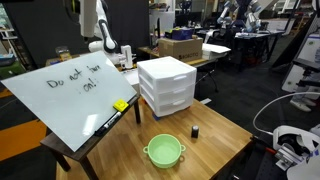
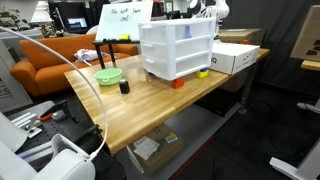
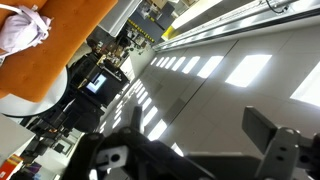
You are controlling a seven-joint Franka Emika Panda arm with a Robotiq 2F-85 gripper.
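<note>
On the wooden table, a light green bowl (image 1: 164, 151) with two side handles stands near the front; it looks empty, and exterior view 2 shows the same bowl (image 2: 109, 76). To its right is a small dark upright object (image 1: 195, 132). Behind them rises a white drawer unit (image 1: 167, 86). My gripper faces away from the table, toward the ceiling and an orange sofa. Its dark fingers stand wide apart at the lower edge of the wrist view, with nothing visible between them. No table object shows in that view.
A tilted whiteboard (image 1: 75, 98) with handwriting stands left of the drawers, a yellow item (image 1: 121, 105) at its edge. Red (image 2: 178, 84) and yellow (image 2: 203, 73) blocks lie beside the drawer unit. The table's front right is bare.
</note>
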